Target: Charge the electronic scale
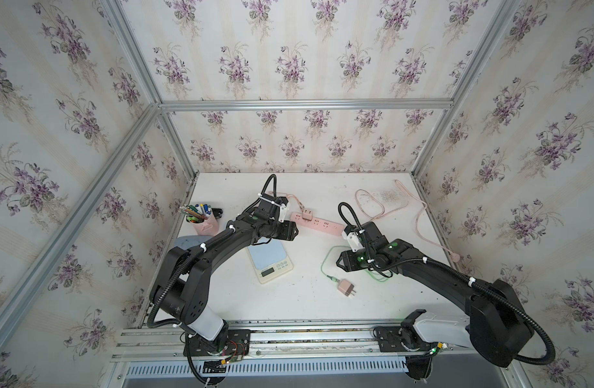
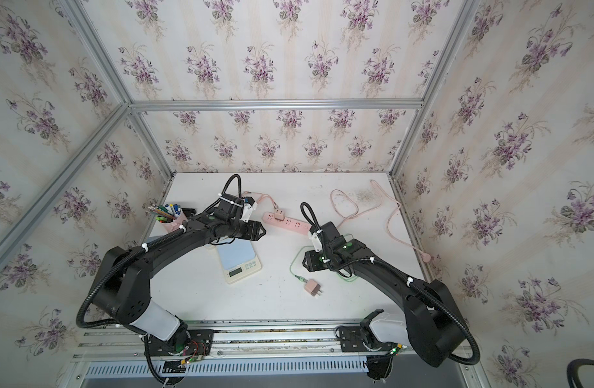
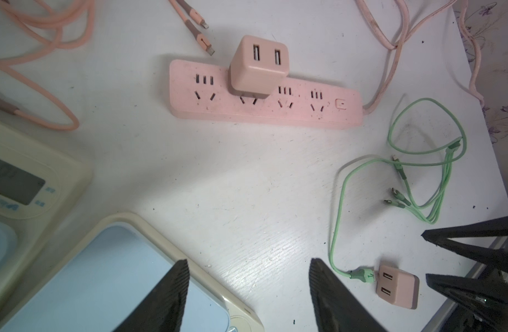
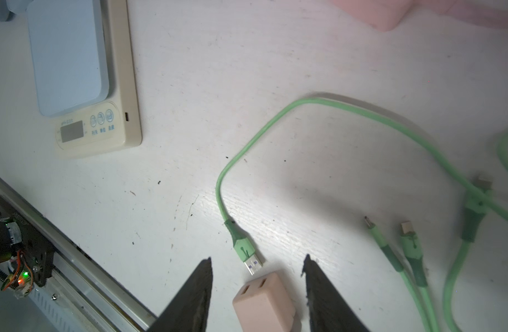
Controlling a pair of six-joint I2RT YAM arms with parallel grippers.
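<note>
The electronic scale [image 1: 269, 256], cream with a blue pan and a small display, lies on the table's left half. On the power strip [image 3: 215, 105] sits a pink two-port charger [image 3: 259, 66]. A second pink charger [image 4: 263, 304] lies on the table. The green cable's USB plug [image 4: 245, 250] is near its port face, not inserted. My right gripper hovers above this charger, fingers apart and empty. My left gripper is open and empty above the table between scale and strip.
A second scale [image 3: 21, 182] shows at the left wrist view's edge. The green cable's other connectors [image 4: 386, 238] lie loose at right. A pen cup [image 1: 205, 223] stands at the left. Bare table otherwise surrounds the charger.
</note>
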